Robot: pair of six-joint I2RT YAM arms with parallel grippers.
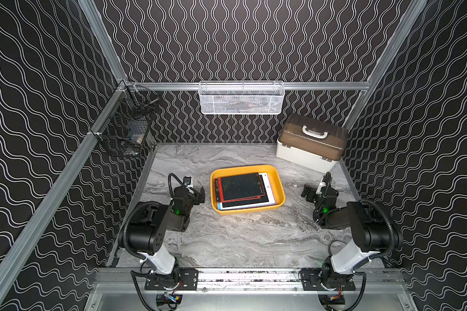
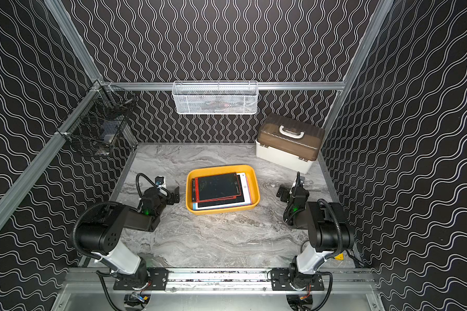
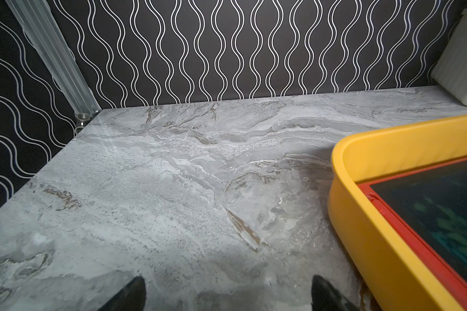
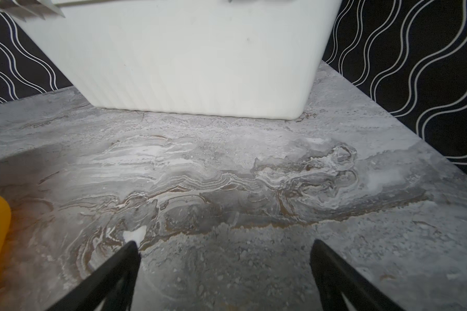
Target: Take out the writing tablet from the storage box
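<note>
In the middle of the table sits a yellow storage box [image 1: 280,194]. Inside it lies a red-framed writing tablet [image 1: 240,186] with a dark screen, on top of a white-framed tablet [image 1: 267,189]. My left gripper stands open to the left of the box, bare table between its fingers. To the right of the box, apart from it, my right gripper is open too, with nothing held. Only a corner of the box shows in the right wrist view, and the lower tablet is mostly covered.
A white case with a brown lid [image 1: 311,140] stands at the back right. A white mesh basket [image 1: 241,101] hangs on the back wall, a black wire basket [image 1: 127,132] on the left. The table in front of the box [image 1: 249,235] is clear.
</note>
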